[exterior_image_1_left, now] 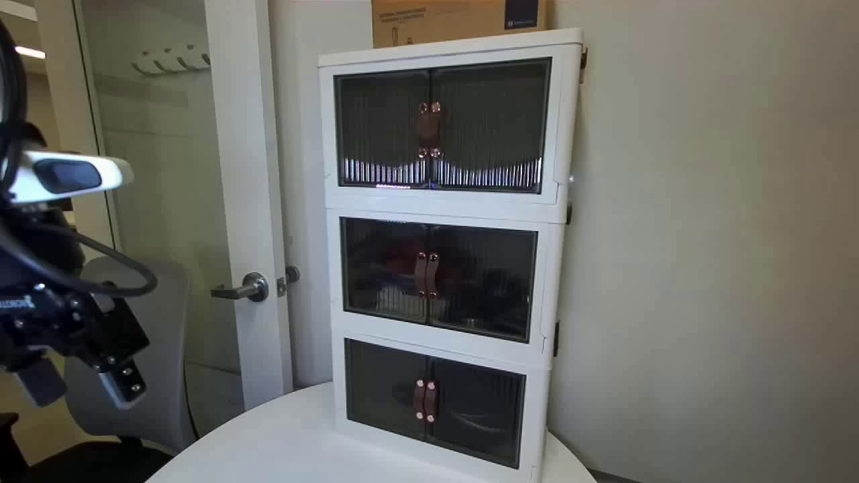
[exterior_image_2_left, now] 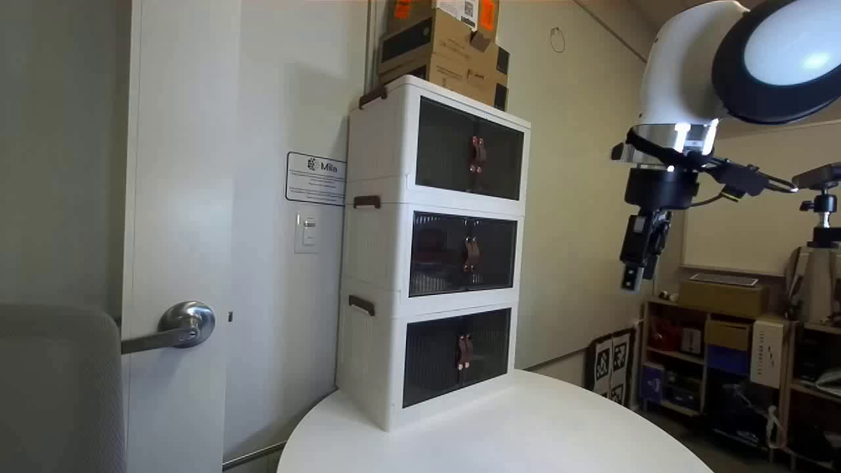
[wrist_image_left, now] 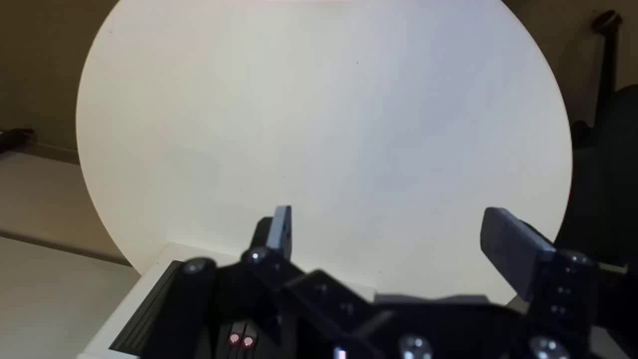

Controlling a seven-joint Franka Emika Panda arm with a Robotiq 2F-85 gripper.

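A white cabinet (exterior_image_1_left: 451, 206) of three stacked units stands on a round white table (exterior_image_2_left: 544, 433). Each unit has a pair of dark see-through doors with brown handles; the top handles (exterior_image_1_left: 429, 129), middle handles (exterior_image_1_left: 427, 275) and bottom handles (exterior_image_1_left: 425, 400) all sit on shut doors. Dim shapes show behind the middle doors, too dark to name. My gripper is open, its fingers wide apart and empty, pointing down above the table. In the second exterior view the gripper (exterior_image_2_left: 640, 276) hangs to the right of the cabinet, clear of it.
Cardboard boxes (exterior_image_2_left: 449, 55) are piled on top of the cabinet. Behind it runs a wall, with a room door (exterior_image_1_left: 249, 201) to one side and a grey chair (exterior_image_1_left: 133, 346) nearby. The tabletop in front of the cabinet is bare.
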